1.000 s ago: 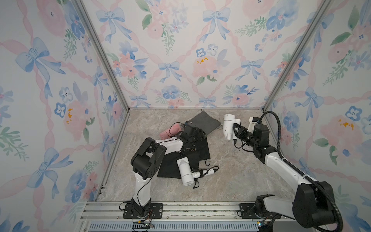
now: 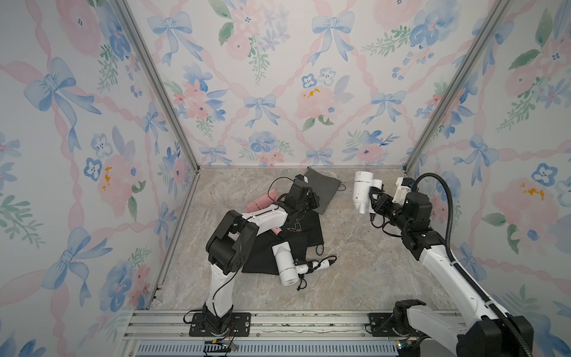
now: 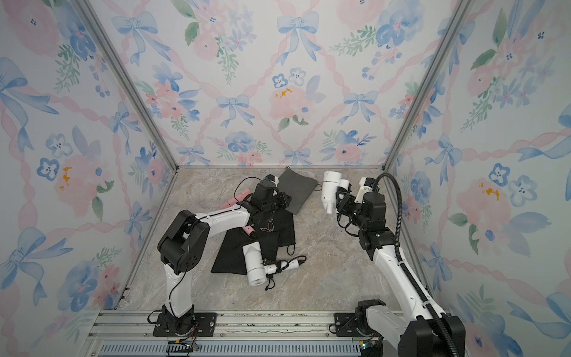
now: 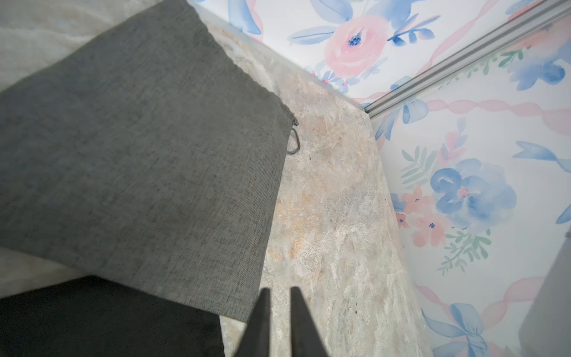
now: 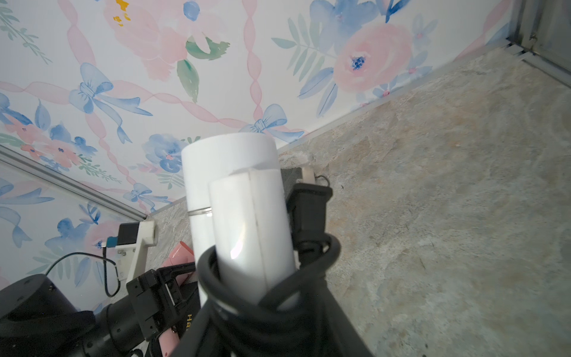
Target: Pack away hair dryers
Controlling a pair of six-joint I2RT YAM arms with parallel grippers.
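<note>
My right gripper (image 2: pixel 376 199) is shut on a white hair dryer (image 2: pixel 361 187), lifted at the right, with its black cord wound round it. My left gripper hangs over the middle beside a grey drawstring bag (image 4: pixel 148 148), its blurred fingers slightly apart with nothing visible between. A pink hair dryer (image 2: pixel 259 202) lies partly hidden under the left arm. A second white hair dryer (image 2: pixel 285 263) lies at the front, across the edge of a black bag (image 2: pixel 257 261), with its cord around the handle.
The stone floor (image 2: pixel 357 261) is clear at the right and far left. Patterned walls enclose the back and both sides. More black fabric (image 4: pixel 101 321) lies beside the grey bag.
The right gripper has moved right and slightly up with the white hair dryer. The left gripper has risen and moved slightly right over the bags.
</note>
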